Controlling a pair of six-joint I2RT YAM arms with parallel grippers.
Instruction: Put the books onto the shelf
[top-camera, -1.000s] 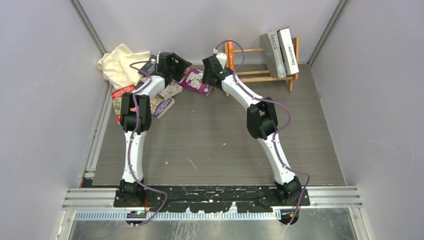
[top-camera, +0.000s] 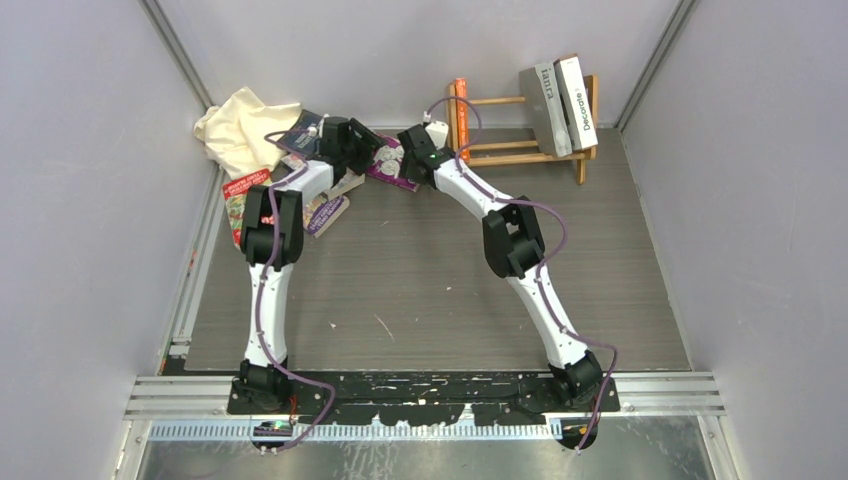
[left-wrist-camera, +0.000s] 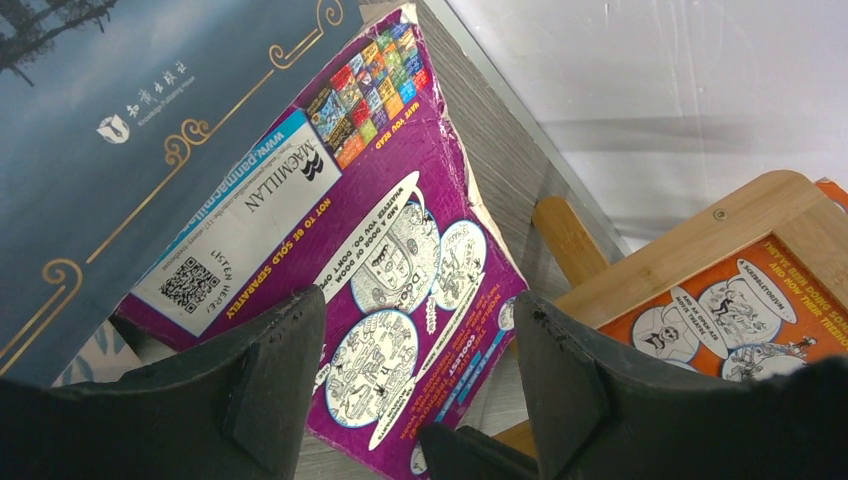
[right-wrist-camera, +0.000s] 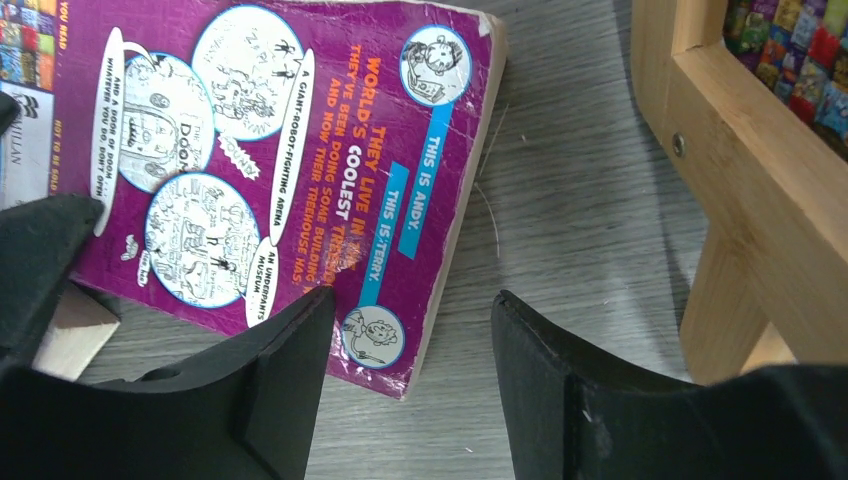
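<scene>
A purple book (top-camera: 393, 162) lies flat on the table left of the wooden rack (top-camera: 505, 146). My left gripper is open over it, its fingers apart with the cover showing between them. A dark blue book (left-wrist-camera: 150, 150) overlaps the purple book's left side in the left wrist view. In the right wrist view, my right gripper is open near the purple book's corner. Its left finger (right-wrist-camera: 290, 350) overlaps the book's edge, while the other appears over bare table. An orange book (top-camera: 461, 115) stands at the rack's left end.
Two files, one grey (top-camera: 545, 110) and one white (top-camera: 577, 105), lean at the rack's right end. Cream cloth (top-camera: 243, 130), a red-green book (top-camera: 238, 195) and another purple-spined book (top-camera: 328, 215) lie at left. The table's middle and front are clear.
The left gripper has moved slightly right and toward the front, over the purple book. The right arm has shifted a little left. The books look unmoved.
</scene>
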